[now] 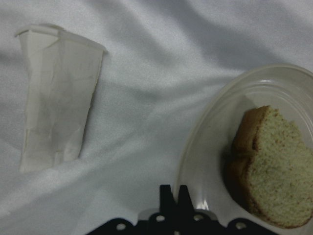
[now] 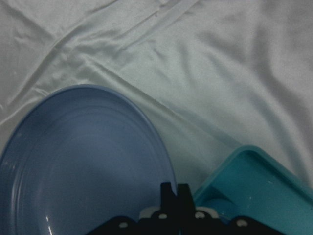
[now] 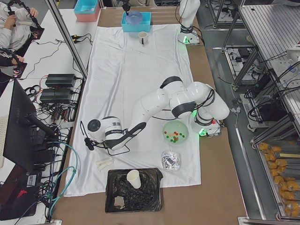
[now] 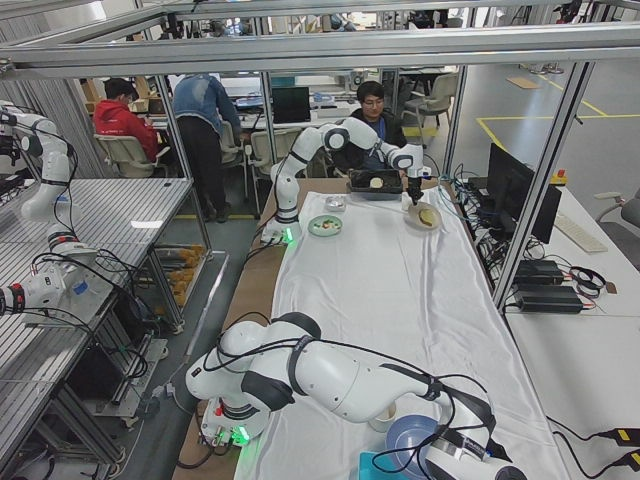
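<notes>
My left gripper is closed on the rim of a cream plate (image 1: 200,161) holding a piece of bread (image 1: 279,171). A flattened white paper cup (image 1: 61,98) lies beside the plate on the cloth. My right gripper is shut on the rim of a blue plate (image 2: 88,147), over a teal bin. In the camera left view the blue plate (image 3: 133,17) is over the teal bin (image 3: 137,27).
A green plate (image 3: 175,138) with small pieces, a foil item (image 3: 170,160) and a black-lined tray (image 3: 149,192) holding a paper cup (image 3: 134,179) are near my left arm. A mug (image 3: 143,37) stands by the bin. The middle of the cloth is clear.
</notes>
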